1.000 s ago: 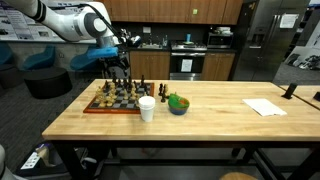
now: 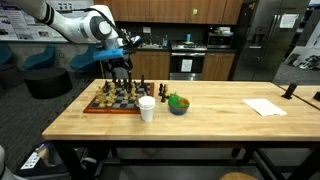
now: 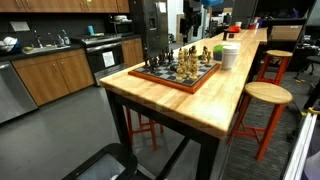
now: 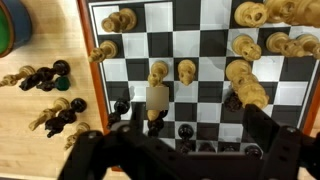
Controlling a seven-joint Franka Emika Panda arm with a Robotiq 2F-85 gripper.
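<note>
A chess board (image 4: 212, 44) with black and white squares and a reddish-brown rim lies on the wooden table. Tan pieces, such as the tall one (image 4: 245, 84), and black pieces (image 4: 186, 131) stand on it. Over the board hangs my gripper, open, its dark fingers wide apart at the bottom of the wrist view. Between and below them several pieces show on the squares, none visibly held. In exterior view 1 the gripper (image 2: 121, 73) is above the far part of the board; its fingertips are hard to make out there.
Beside the board lie several loose tan and black pieces (image 4: 58, 116). A white cup (image 2: 147, 108) and a bowl with green contents (image 2: 178, 104) stand to the right in exterior view 1. Farther right is a white sheet (image 2: 264, 107); the wood between is clear.
</note>
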